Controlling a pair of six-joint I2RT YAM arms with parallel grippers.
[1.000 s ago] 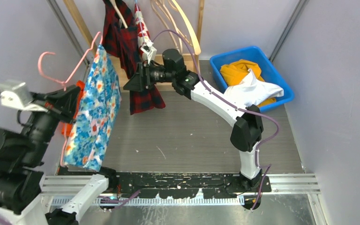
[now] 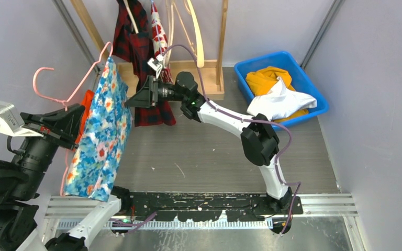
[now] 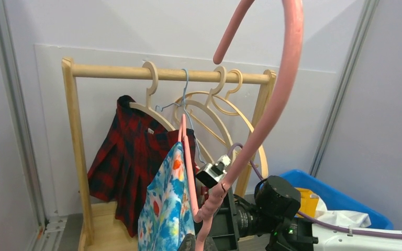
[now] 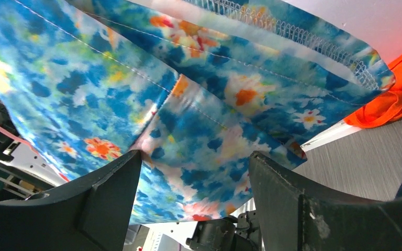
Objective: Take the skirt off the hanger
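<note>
A blue floral skirt [image 2: 102, 133] hangs from a pink hanger [image 3: 269, 115], which my left gripper [image 2: 76, 117] holds shut at the left of the top view; in the left wrist view the hanger rises from the fingertips at the bottom edge. My right gripper [image 2: 131, 102] is open at the skirt's right side. In the right wrist view its fingers [image 4: 282, 198] lie either side of folded skirt fabric with stitched hems.
A wooden rack [image 2: 219, 42] with hangers, plaid and red-white garments stands at the back. A blue bin [image 2: 314, 97] with yellow and white cloth is at the back right. The middle floor is clear.
My right gripper has moved left toward the skirt. My left gripper, with hanger and skirt, moved slightly left and down in the top view.
</note>
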